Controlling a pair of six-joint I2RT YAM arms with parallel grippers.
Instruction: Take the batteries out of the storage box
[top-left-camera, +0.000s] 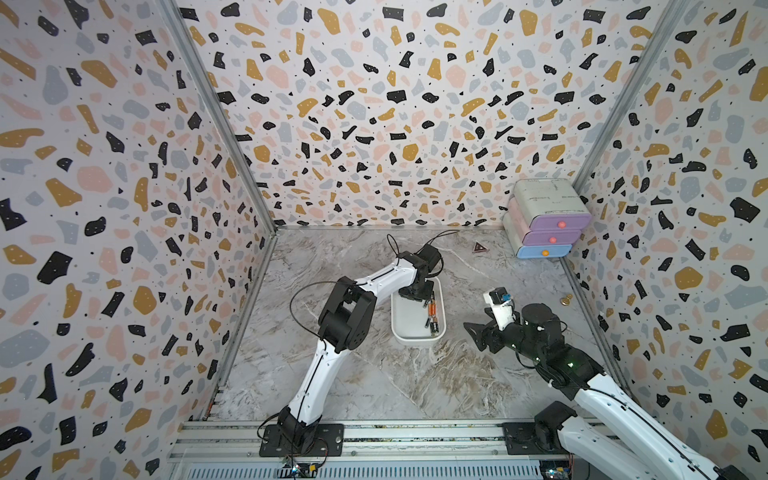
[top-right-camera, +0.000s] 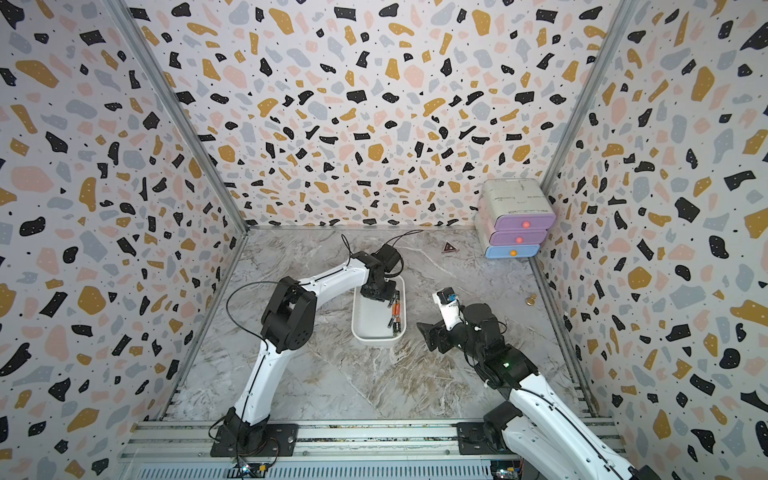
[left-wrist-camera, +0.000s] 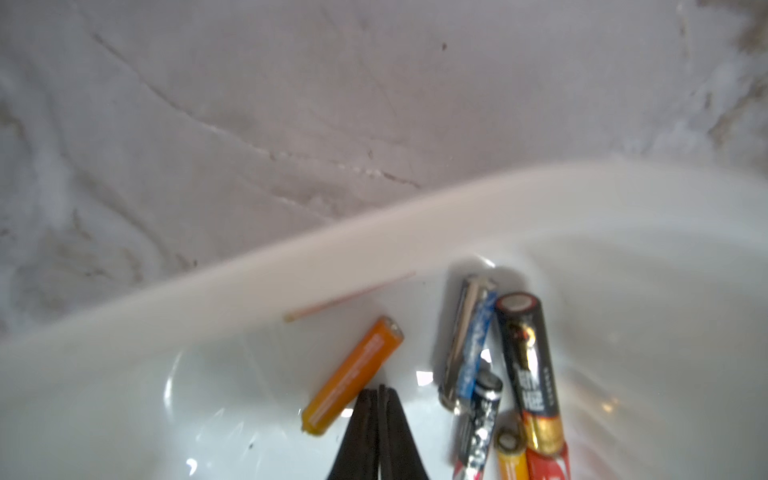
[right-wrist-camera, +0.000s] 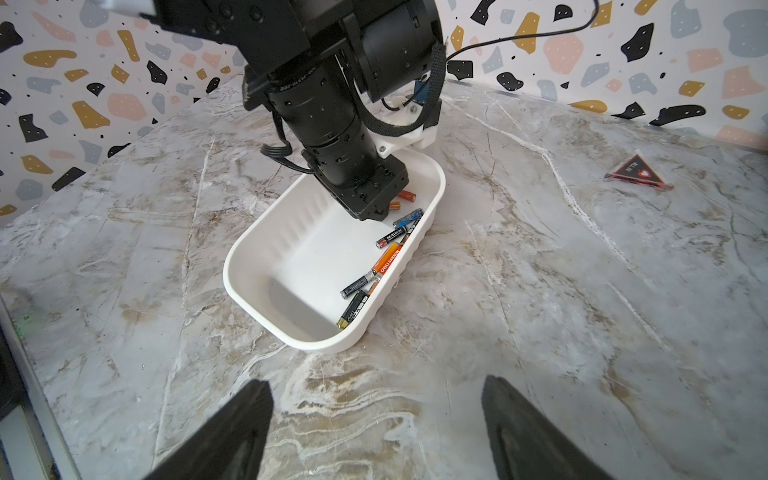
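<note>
A white storage box (right-wrist-camera: 264, 296) holds several batteries, among them an orange battery (left-wrist-camera: 352, 376), a silver-blue battery (left-wrist-camera: 476, 336) and a black-gold battery (left-wrist-camera: 528, 368). My left gripper reaches down into the box beside the orange battery. Its narrow dark fingertips look close together; whether they grip anything cannot be told. My right gripper hangs over the marble table (right-wrist-camera: 576, 320) right of the box, with its fingers apart and nothing between them.
A stack of pastel drawers (top-left-camera: 546, 216) stands at the back right. A small triangular object (right-wrist-camera: 636, 172) lies behind and right of the box, and a small gold object (top-left-camera: 565, 300) at the right edge. The table's left side is clear.
</note>
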